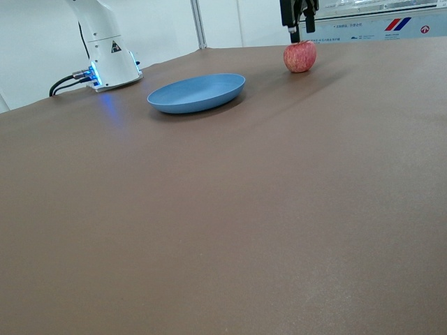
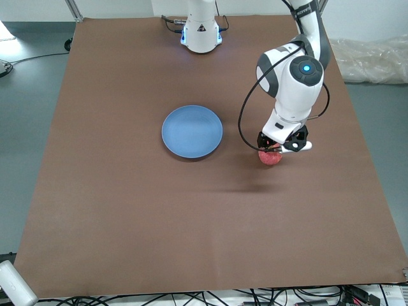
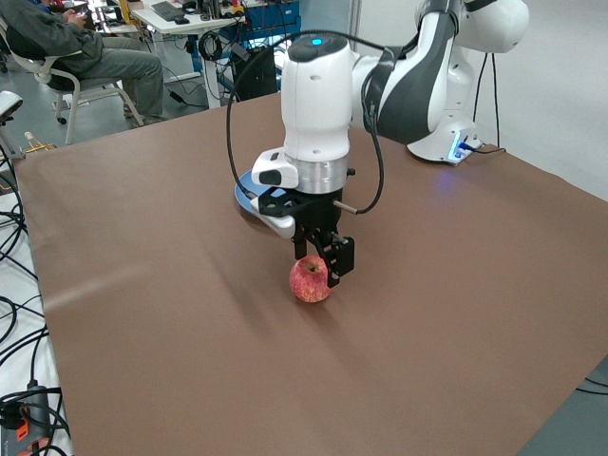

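Observation:
A red apple (image 2: 269,158) rests on the brown table (image 2: 159,229); in the right view the apple (image 3: 310,283) sits directly under my black gripper (image 3: 316,269). In the top view my gripper (image 1: 301,26) is over the apple (image 1: 299,57), its fingers parted, the lower tips at the fruit's top. The left view mostly hides the fingers behind the wrist. A blue plate (image 2: 192,131) lies to the left of the apple in that view, empty.
The white arm base (image 2: 201,32) stands at the table's back edge. Cables and equipment run beyond the near edge in the left view. The rest of the tabletop is clear.

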